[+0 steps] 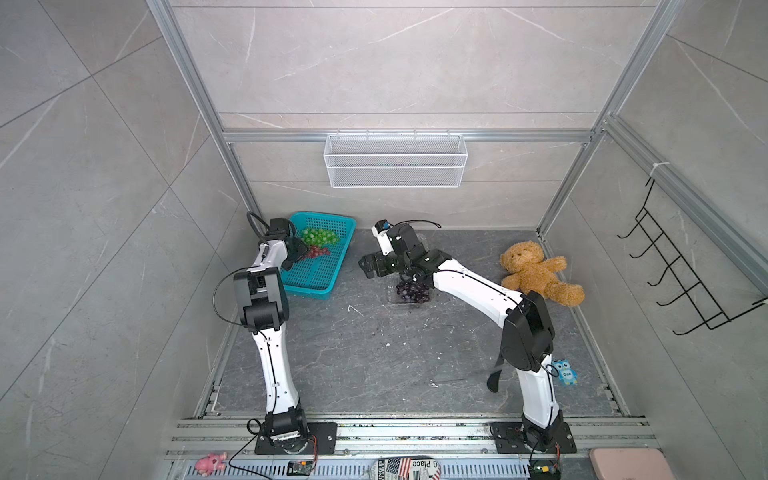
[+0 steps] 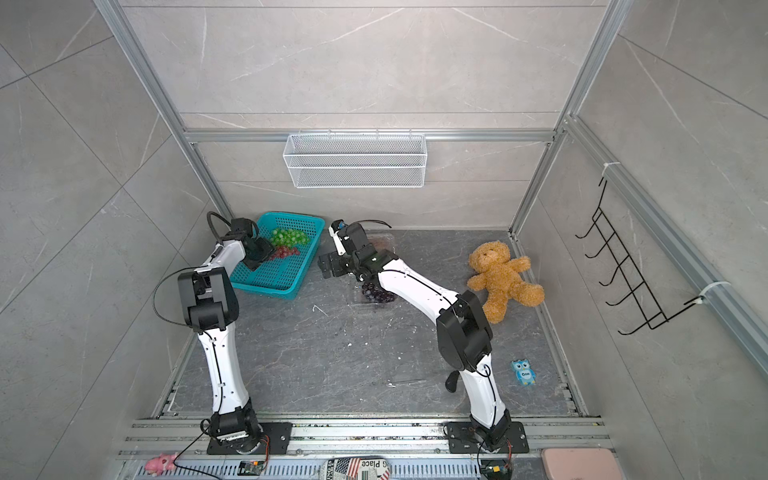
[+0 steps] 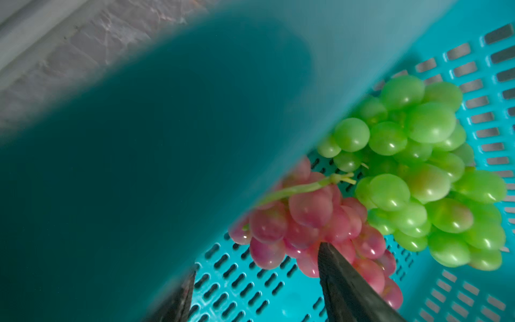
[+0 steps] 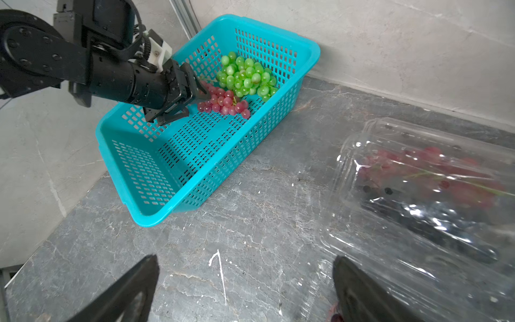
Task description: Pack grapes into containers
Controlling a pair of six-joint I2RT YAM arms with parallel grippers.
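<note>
A teal basket (image 1: 320,280) at the back left holds green grapes (image 3: 413,171) and red grapes (image 3: 311,214). My left gripper is low at the basket's left part, beside the red grapes; in the left wrist view its fingers stand apart with no grapes clearly between them. My right gripper hangs open to the basket's right, over or near clear plastic containers (image 4: 413,209). The back container shows red grapes through its plastic; the front one holds dark grapes (image 1: 413,292), partly hidden by the right arm.
A teddy bear (image 1: 536,272) lies at the back right, and a blue owl toy (image 2: 523,372) at the front right. A white wire rack (image 1: 395,160) hangs on the back wall, a black hook rack (image 2: 632,272) on the right wall. The front middle of the table is largely clear.
</note>
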